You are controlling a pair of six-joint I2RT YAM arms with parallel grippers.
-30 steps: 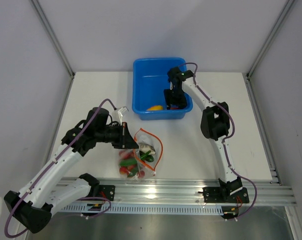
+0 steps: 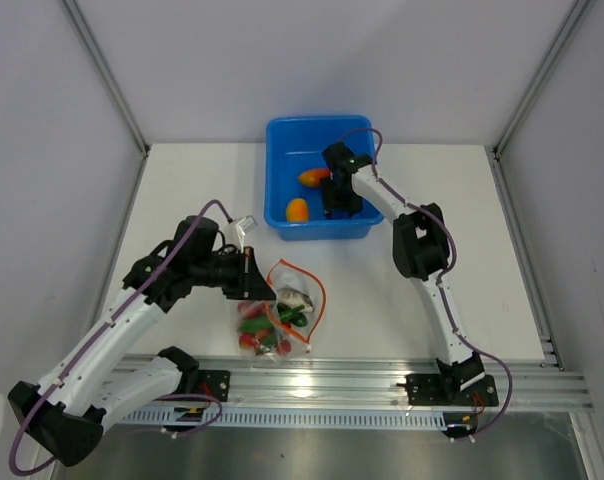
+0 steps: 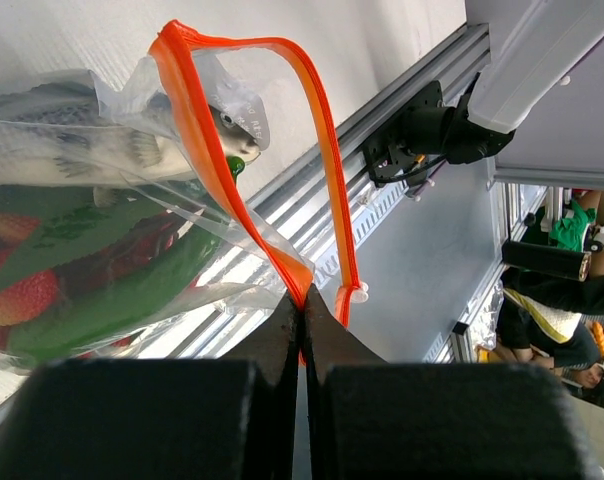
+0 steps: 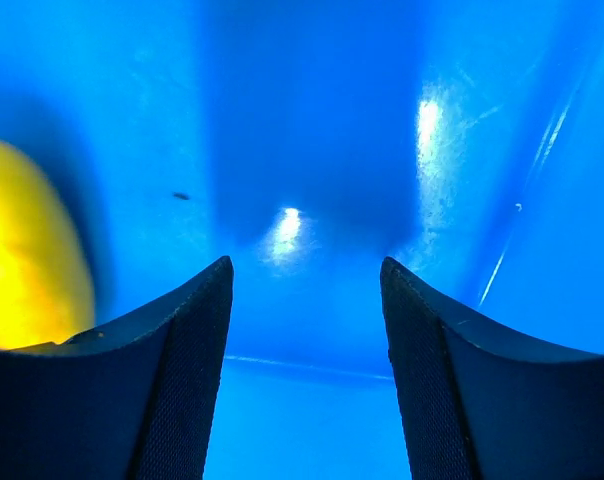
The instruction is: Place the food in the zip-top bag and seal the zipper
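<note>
The clear zip top bag (image 2: 252, 338) with an orange zipper rim lies at the front of the table, its mouth gaping. A grey fish (image 3: 57, 130), a green pepper (image 3: 112, 300) and strawberries (image 3: 27, 285) show inside it. My left gripper is shut on the orange zipper rim (image 3: 214, 155). Over in the blue bin (image 2: 325, 232), my right gripper (image 2: 339, 208) is down low with its fingers apart. Nothing shows between them in the right wrist view, only blue bin floor. A yellow-orange food piece (image 4: 27, 255) sits left of those fingers.
Inside the bin are a round orange piece (image 2: 297, 210) near the front wall and a longer orange piece (image 2: 314, 177) behind it. Bin walls stand around the right gripper. The table's right side is bare.
The right gripper went left in the bin. The orange pieces shifted: one now sits at the front left, another farther back. Left arm and bag look nearly unchanged.
</note>
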